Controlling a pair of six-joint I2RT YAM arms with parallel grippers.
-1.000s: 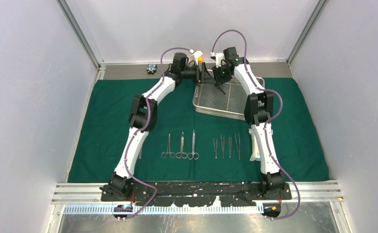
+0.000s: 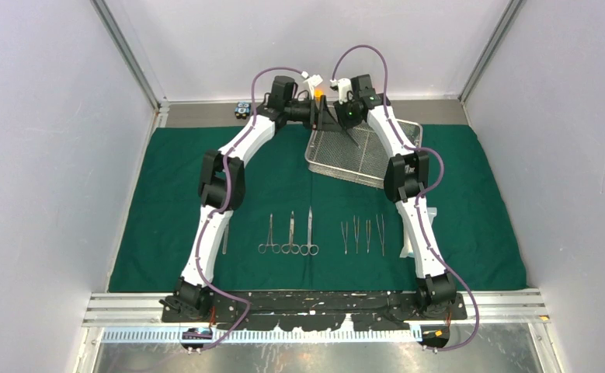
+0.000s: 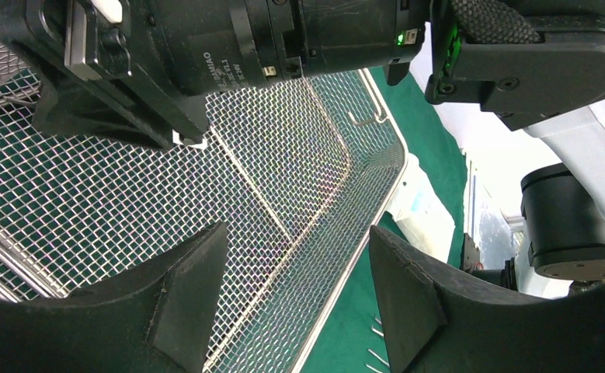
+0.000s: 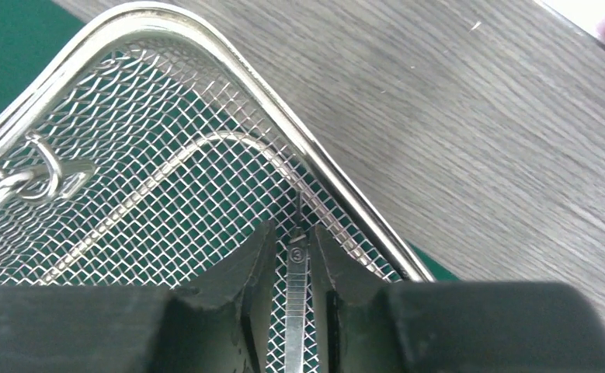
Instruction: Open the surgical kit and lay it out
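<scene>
A wire mesh basket (image 2: 373, 155) stands at the upper middle of the green cloth. My right gripper is low at a corner inside it, its fingertips either side of the upper end of a slim metal handle (image 4: 295, 311) with a thin tip; whether it touches cannot be told. My left gripper hangs over the basket beside the right one, part open, nothing seen between its fingers. Scissor-like instruments (image 2: 309, 233) and tweezers (image 2: 356, 233) lie in a row on the cloth (image 2: 159, 194).
A white packet (image 3: 419, 210) lies in front of the basket, partly under the right arm. A small blue object (image 2: 242, 109) sits on the bare back strip. The cloth's left and right sides are mostly clear.
Both arms have shifted slightly left in the top view over the last second. The basket appears shifted slightly left too.
</scene>
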